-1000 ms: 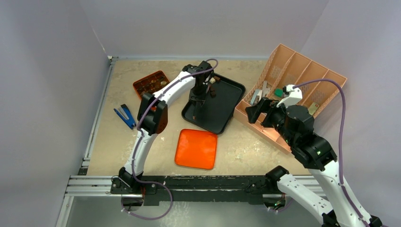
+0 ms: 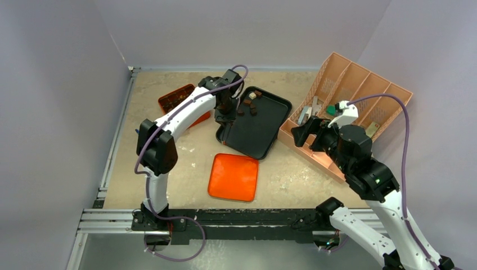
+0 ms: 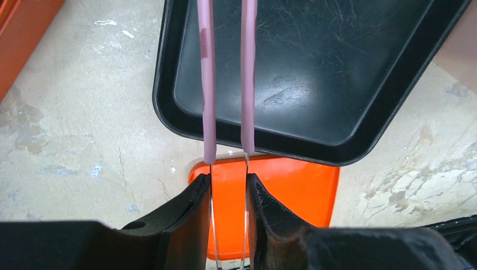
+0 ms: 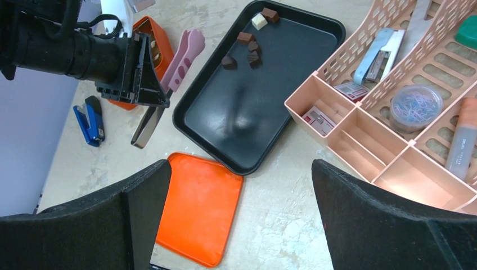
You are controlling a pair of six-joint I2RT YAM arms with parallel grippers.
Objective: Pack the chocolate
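Note:
Several chocolate pieces, dark and brown, lie with one white piece toward the back of the black tray. My left gripper, with long pink-tipped tongs, hangs over the left part of that tray; its tongs stand part open, with nothing between them. An orange box with small compartments sits left of the tray, largely behind the left arm. An empty orange tray lies in front. My right gripper is open and empty, raised over the front right, near the organizer.
A pink organizer holding a stapler, containers and small items fills the right side. A blue stapler lies at the left. The front-left table is bare.
My left arm has moved leftward, its elbow swinging out over the blue stapler, and the gripper has shifted slightly left over the black tray. The right arm is unchanged.

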